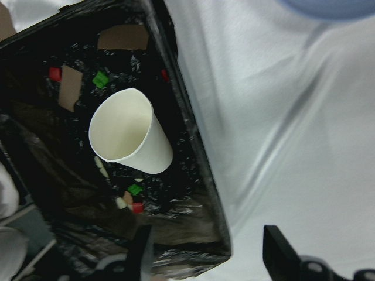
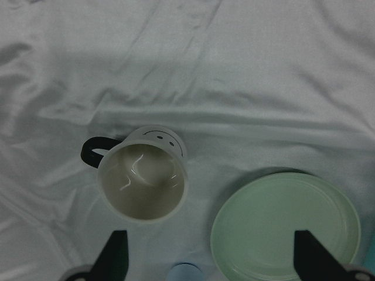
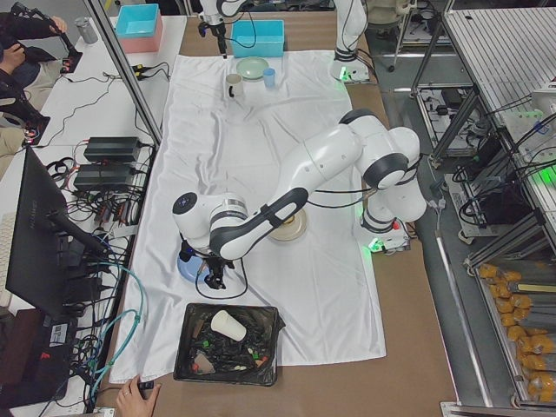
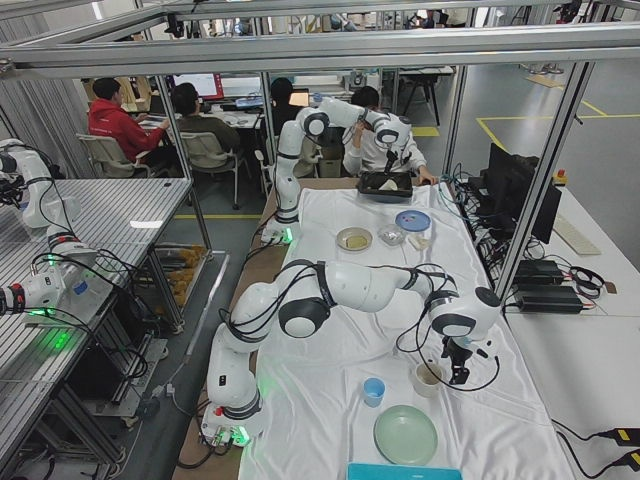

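A white cup lies tilted in the black-lined bin, among small coloured pieces and cardboard scraps. My left gripper is open above the bin's edge, empty. A blue plate is beside the bin. My right gripper stands open above a mug with a black handle and a green plate, with nothing between its fingers.
A tan dish and a silvery bowl sit on the white cloth near the blue plate. A blue cup and a blue container are by the green plate. The cloth's middle is fairly clear.
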